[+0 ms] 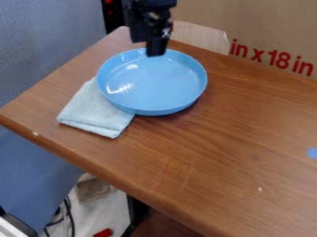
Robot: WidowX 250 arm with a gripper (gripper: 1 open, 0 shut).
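A light blue plate (pixel 152 81) rests on the wooden table near its back left, overlapping a folded pale grey-blue cloth (pixel 92 115) that lies to its lower left. My black gripper (pixel 154 48) hangs at the top of the view above the plate's back edge. Its fingertips are dark and small, so I cannot tell whether it is open or shut.
The wide right and front part of the wooden table (pixel 235 157) is bare, apart from a small blue patch (pixel 310 152) at the right edge. A cardboard panel (pixel 272 28) stands behind. Cables and clutter lie on the floor beyond the left edge.
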